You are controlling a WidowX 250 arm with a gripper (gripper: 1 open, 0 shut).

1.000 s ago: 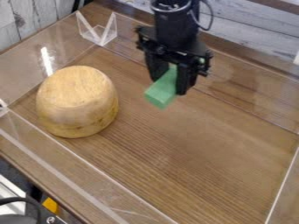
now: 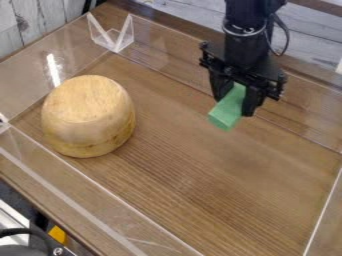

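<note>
My black gripper (image 2: 238,88) hangs over the right-middle of the wooden tray, shut on a mint-green object (image 2: 227,108) that points down and to the left beneath it. A round, pale wooden block (image 2: 86,115) sits on the tray's left side, well apart from the gripper.
A small clear V-shaped piece (image 2: 107,35) is at the back left. The tray's walls run along the left and back, with its rim (image 2: 30,65) at left. The middle and front of the tray floor (image 2: 187,190) are bare.
The gripper, with the green object in it, has moved to the right across the tray over the last second. The round block stays where it was.
</note>
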